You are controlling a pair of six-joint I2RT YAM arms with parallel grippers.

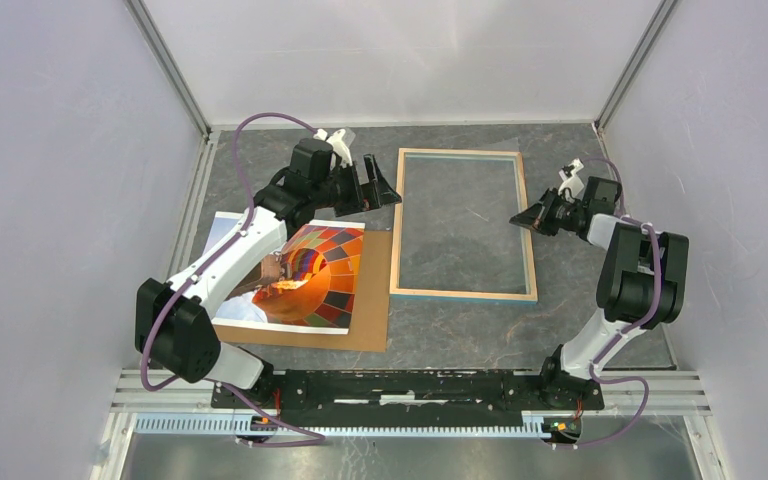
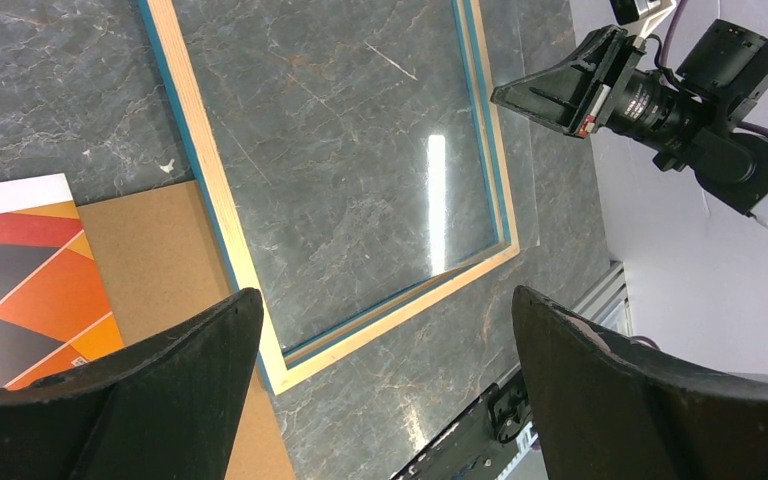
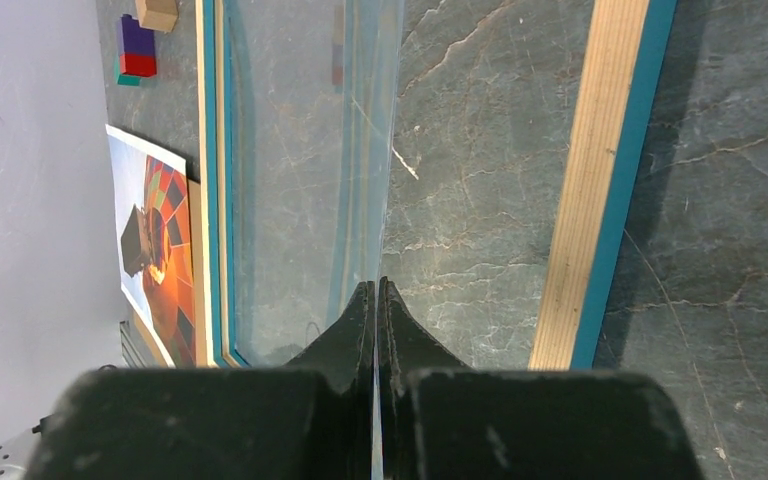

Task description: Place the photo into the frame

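Note:
The photo (image 1: 328,275), a hot-air balloon print, lies on the brown backing board (image 1: 372,290) left of the frame. The empty wooden frame (image 1: 396,225), blue-edged, lies flat on the grey table. A clear sheet overlaps the frame and reaches past its right side in the left wrist view. My right gripper is above the frame's right side, shut on the clear sheet's edge, which runs between its fingertips. Just left of the frame hovers my left gripper (image 1: 380,180), wide open and empty.
Small coloured blocks (image 3: 138,50) and a tan block (image 3: 157,14) appear beyond the frame in the right wrist view; my left arm hides that spot from above. Bare table lies in front of the frame. White walls (image 1: 740,200) enclose the sides.

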